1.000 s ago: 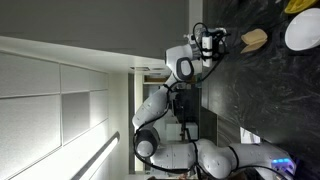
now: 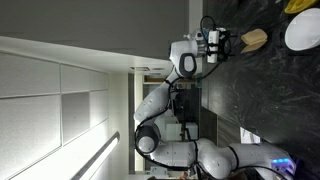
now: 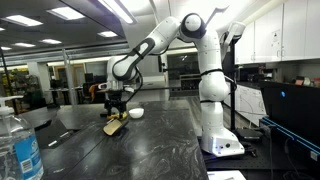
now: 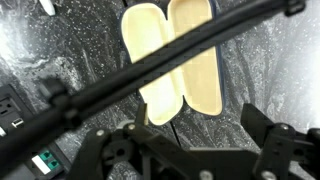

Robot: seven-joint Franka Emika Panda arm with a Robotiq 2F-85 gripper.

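A pale beige two-part piece, perhaps a small divided dish or board, lies on the dark table; it shows as two long lobes [image 4: 205, 75] in the wrist view. The same beige piece [image 2: 254, 40] is near the arm in exterior view 1, and the beige piece [image 3: 115, 127] stands out in exterior view 2. My gripper is open above the table, its fingers spread either side of the piece's near end, with nothing held. A black bar crosses the wrist view and hides part of the piece. From the side, my gripper [image 3: 107, 98] hangs above it.
A white round dish [image 2: 302, 30] and a yellow item [image 2: 298, 5] stand beyond the beige piece. A clear bottle [image 3: 24, 155] is at the table's left. Much of the dark tabletop [image 3: 150, 155] is bare.
The gripper seems to have shifted very slightly toward the beige piece. The dishes and the beige piece have stayed where they were.
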